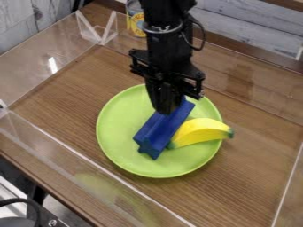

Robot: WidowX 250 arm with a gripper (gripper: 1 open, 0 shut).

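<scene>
The black gripper [166,93] hangs over the back of a green plate [124,133], its tip just above the upper end of a blue bar [158,135]. The bar lies diagonally on the plate, with a yellow banana [199,133] beside it on the right. The fingertips are dark and partly overlap one another, so whether anything is between them is hard to see; the gripper looks shut.
The wooden surface [66,106] is bare around the plate. Clear plastic walls run along the left and front. A yellow object [135,19] is at the back behind the arm, and a white wooden wall stands beyond.
</scene>
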